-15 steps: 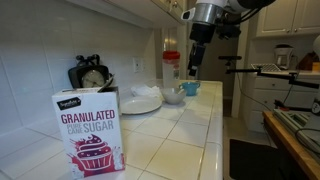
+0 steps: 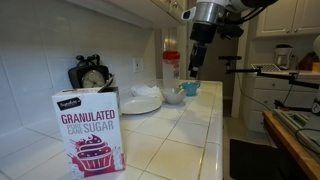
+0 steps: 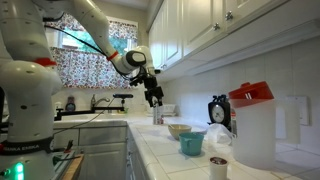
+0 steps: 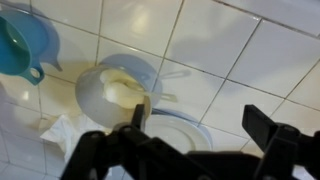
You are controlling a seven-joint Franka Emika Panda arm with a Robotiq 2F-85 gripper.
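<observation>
In the wrist view my gripper is open, its dark fingers wide apart, and nothing shows between them. It hangs well above the tiled counter, pointing down, as exterior view 1 also shows the gripper (image 2: 196,72). Below and to the left in the wrist view lies a bowl (image 4: 91,101) with something whitish inside. A white plate (image 4: 180,127) sits beside the bowl, partly hidden by the gripper. At the upper left is a teal mug (image 4: 14,52).
A granulated sugar box (image 2: 91,135) stands at the counter's near end. A black clock (image 2: 90,73) and a red-lidded container (image 2: 171,70) line the wall. White crumpled paper (image 4: 68,132) lies by the bowl. A small can (image 3: 218,169) stands near the mug. Bare tiles surround the plate.
</observation>
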